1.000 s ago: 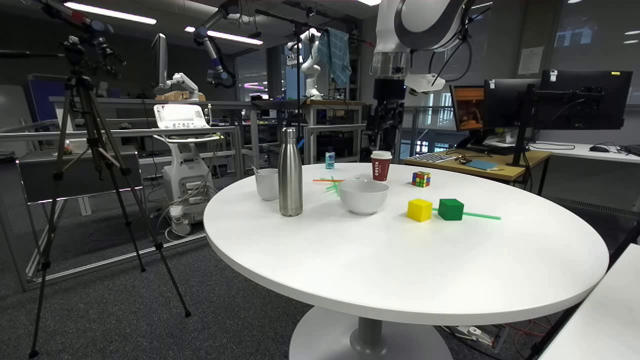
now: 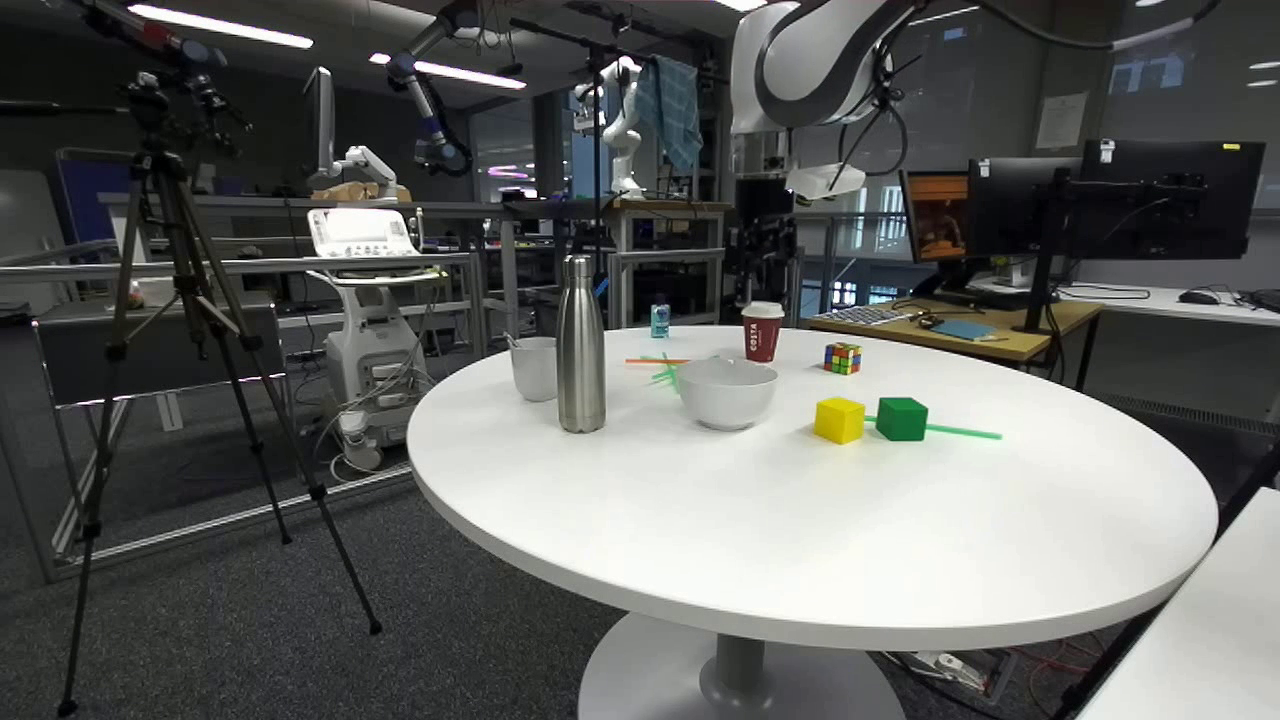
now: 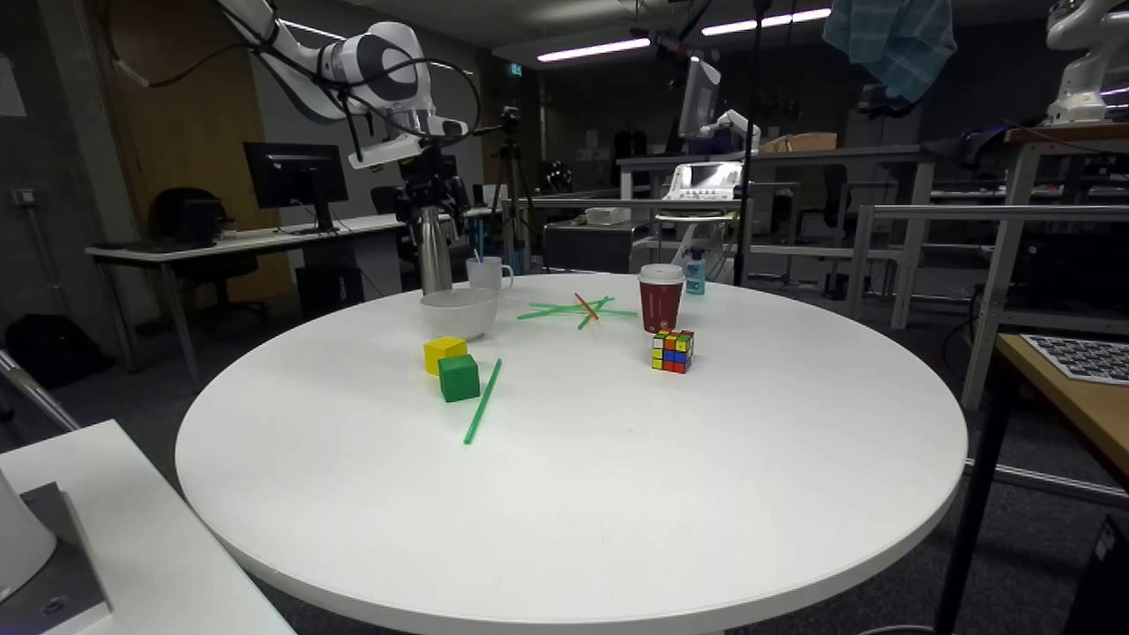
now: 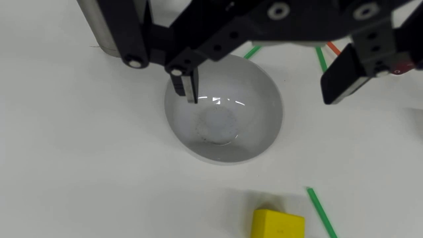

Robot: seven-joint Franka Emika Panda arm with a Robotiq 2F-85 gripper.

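Note:
My gripper is open, its fingers wide apart with nothing between them. In the wrist view it hangs above a white bowl (image 4: pixel 222 119), one fingertip over the bowl's left side and the other out past its right rim. The bowl looks empty. A yellow block (image 2: pixel 839 420) and a green block (image 2: pixel 901 419) sit close together in front of the bowl, with a green straw (image 3: pixel 483 402) lying beside them. From the side, the gripper (image 2: pixel 764 282) stands well above the tabletop.
Around the bowl stand a steel bottle (image 2: pixel 581 348), a white mug (image 3: pixel 487 274), a red paper cup (image 3: pixel 659 300), a Rubik's cube (image 3: pixel 673 351) and a small blue bottle (image 3: pixel 694 274). Several green straws (image 3: pixel 561 311) and an orange one lie behind it. The near side of the round table (image 3: pixel 635 508) is clear.
Seen from exterior view 1, my arm and gripper have shifted a little to the left and slightly lower. The objects on the table have not moved.

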